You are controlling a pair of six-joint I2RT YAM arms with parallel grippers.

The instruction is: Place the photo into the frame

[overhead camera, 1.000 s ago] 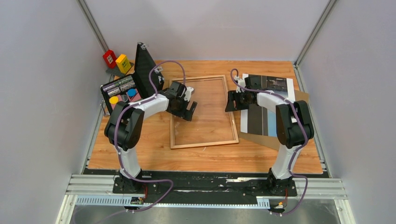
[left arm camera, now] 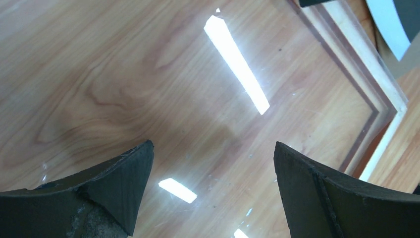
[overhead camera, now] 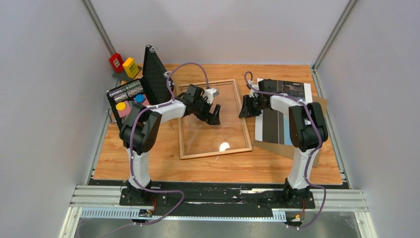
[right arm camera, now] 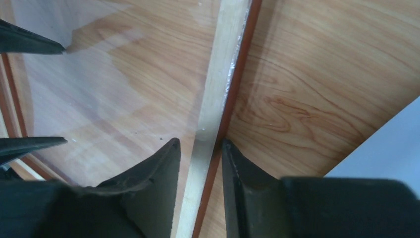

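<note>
The wooden frame (overhead camera: 215, 154) with its clear pane lies mid-table. My left gripper (overhead camera: 213, 113) is open over the pane, only glass and wood beneath its fingers in the left wrist view. My right gripper (overhead camera: 244, 111) is at the frame's right rail (right arm camera: 213, 109), its fingertips close on either side of it; whether they grip is unclear. The photo (overhead camera: 272, 129), striped dark and blue, lies right of the frame on brown cardboard (overhead camera: 285, 151), partly under the right arm.
An open black case (overhead camera: 153, 74) with coloured items stands at the left, beside red (overhead camera: 116, 62) and yellow (overhead camera: 130, 68) blocks. The table's front strip (overhead camera: 223, 171) is clear.
My left gripper has moved right across the pane. My right gripper has shifted slightly at the rail, and the frame has moved slightly left.
</note>
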